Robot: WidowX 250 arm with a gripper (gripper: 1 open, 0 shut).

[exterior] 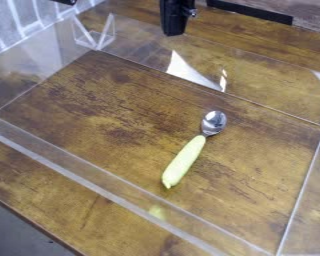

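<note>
The black gripper (175,20) hangs at the top centre of the camera view, above the back of a clear-walled enclosure, partly cut off by the frame edge; its fingers are too small and dark to tell open from shut. A spoon with a pale yellow-green handle (183,163) and a shiny metal head (214,123) lies on the wooden surface, right of centre, well away from the gripper and below it in the picture.
Transparent low walls (109,185) surround the wooden area (89,120), whose left and middle are clear. A grey wall with white brick-like lines (16,22) stands at the top left, and a dark bar (250,12) runs along the back.
</note>
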